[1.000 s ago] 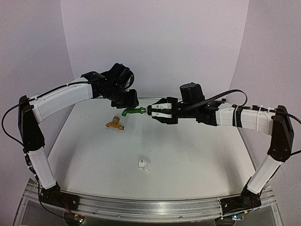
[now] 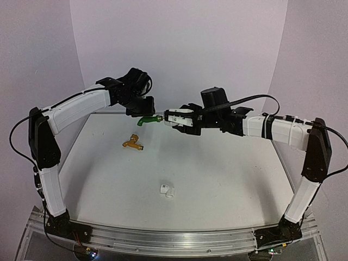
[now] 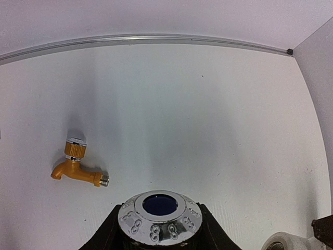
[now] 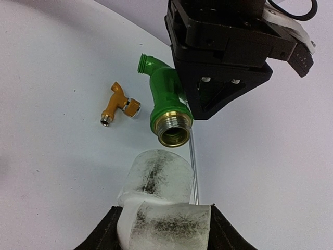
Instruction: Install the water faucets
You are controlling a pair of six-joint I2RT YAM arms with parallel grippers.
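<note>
A green faucet [image 2: 148, 119] hangs from my left gripper [image 2: 142, 112], which is shut on its silver round handle [image 3: 160, 217]. The faucet's brass-and-silver threaded end [image 4: 174, 129] points toward the white pipe fitting [image 4: 162, 179] between the fingers of my right gripper. In the right wrist view, the thread appears just above the fitting, not visibly inside it; whether they touch I cannot tell. The fitting's mouth faces away from that camera. An orange faucet [image 2: 133, 142] lies on the left half of the table, beyond both grippers' hold.
Another white fitting [image 2: 167, 191] lies near the table's front middle. The right half of the table [image 2: 234, 174] is clear. A metal rail [image 3: 156, 39] runs along one table edge. Both grippers are close together above the back of the table.
Both grippers have shifted together toward the back and slightly left in the top view, carrying the green faucet and white fitting. The orange faucet and loose fitting have not moved.
</note>
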